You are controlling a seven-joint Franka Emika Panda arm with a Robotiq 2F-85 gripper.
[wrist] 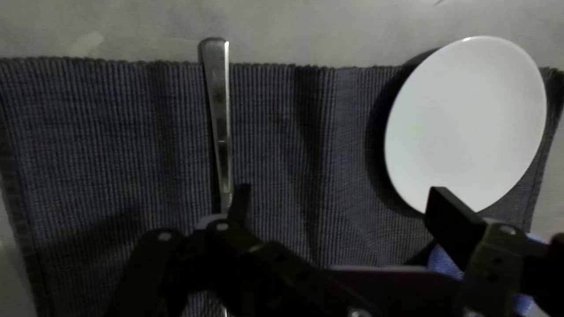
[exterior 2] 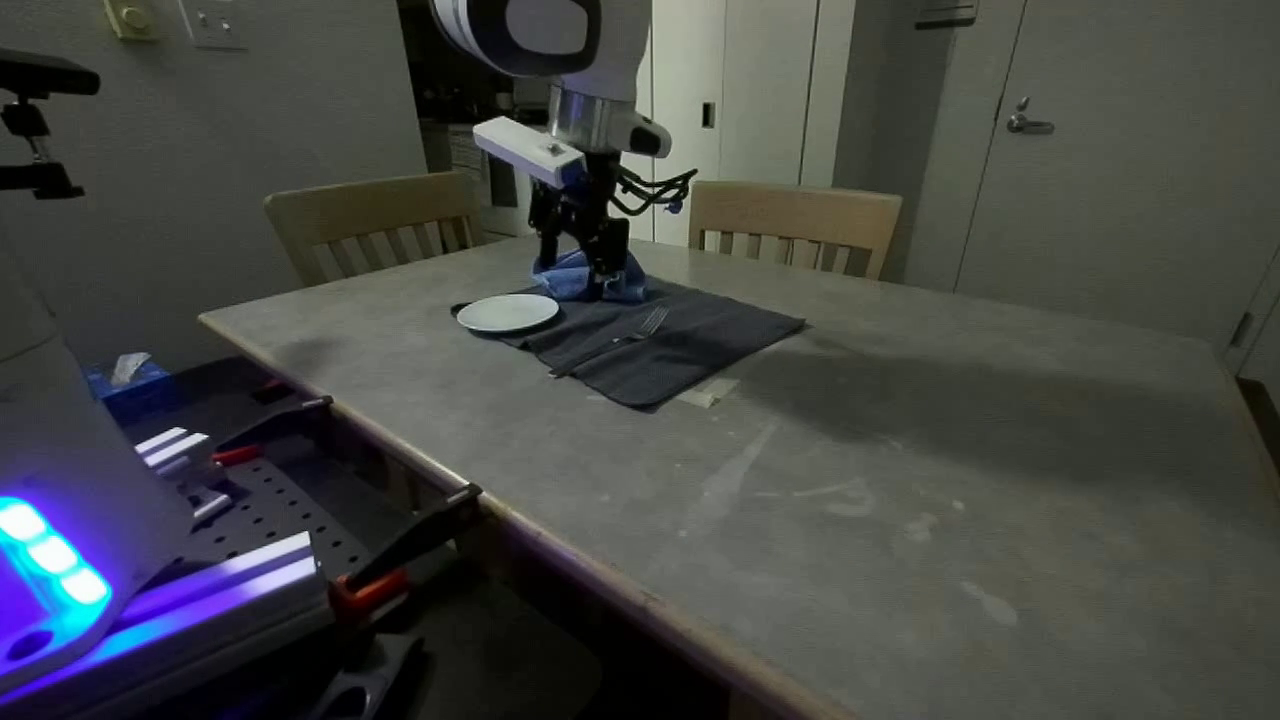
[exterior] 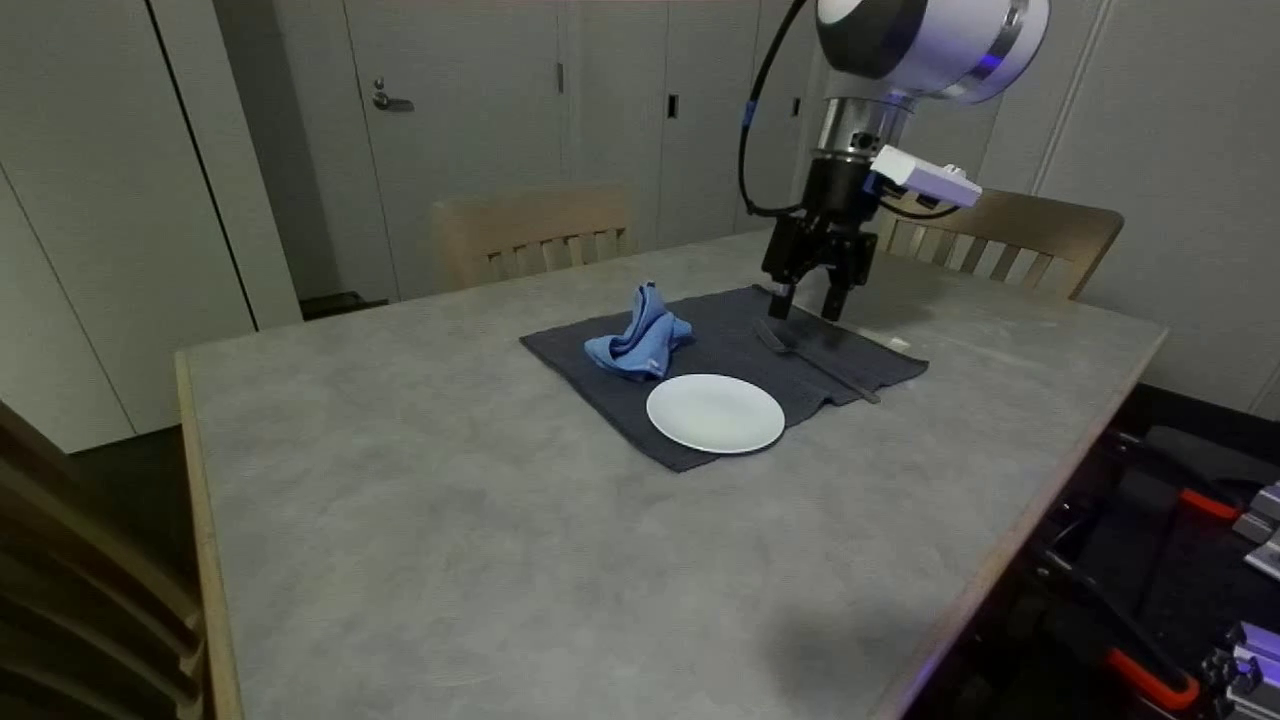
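Observation:
My gripper (exterior: 806,308) is open above the far right part of the dark grey placemat (exterior: 741,326), with nothing held between its fingers. A metal fork (exterior: 828,368) lies on that mat, its handle end reaching the mat's edge. Seen from the wrist, the fork handle (wrist: 217,105) runs down behind one of the dark fingers, which hides its tines. A white plate (exterior: 715,414) rests at the mat's near edge. Behind the plate sits a crumpled blue cloth (exterior: 644,340). The gripper (exterior 2: 578,271) overlaps the blue cloth (exterior 2: 633,282) in exterior view 2.
The grey table (exterior: 456,504) is bare to the left and in front of the mat. Wooden chairs (exterior: 540,228) stand along its far side. Black clamps (exterior 2: 408,534) grip the table edge beside the robot's base.

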